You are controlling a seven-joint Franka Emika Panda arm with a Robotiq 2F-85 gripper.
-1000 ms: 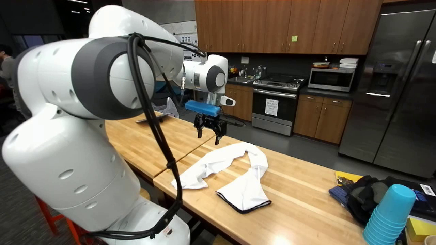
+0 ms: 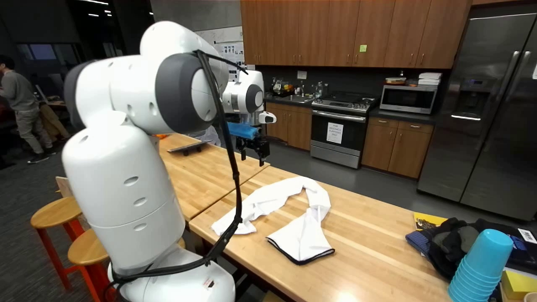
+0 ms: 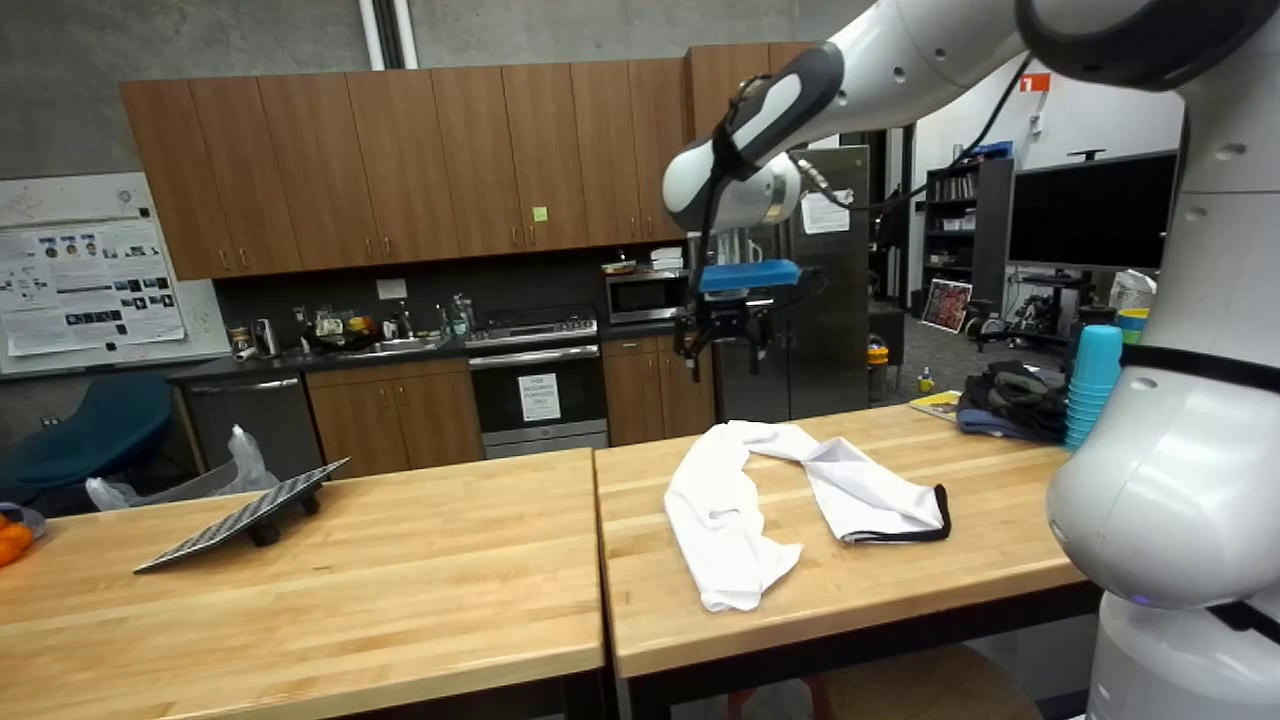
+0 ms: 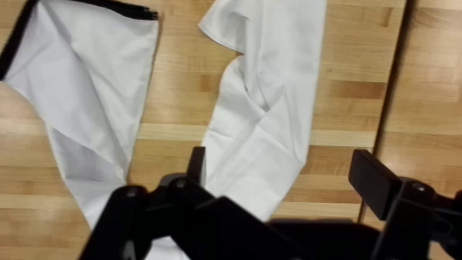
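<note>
A white cloth with a black edge at one end lies bent into an arch on the wooden table. In exterior view 2 the cloth is crumpled along its left leg, while its black-edged end spreads flatter to the right. My gripper hangs above the table near the cloth's far bend, clear of the cloth. Seen from the wrist, the gripper has its fingers wide apart, with cloth visible below and nothing held. The arm of the gripper hides the lower part of the cloth there.
Stacked blue cups and dark folded clothing occupy the table's right end. A seam separates this table from a second one, where a tilted dark panel stands. Bare wood surrounds the cloth.
In exterior view 1 my gripper has shifted up and to the left, and the arm's nearer links have swung more upright. The cloth looks nearly the same.
</note>
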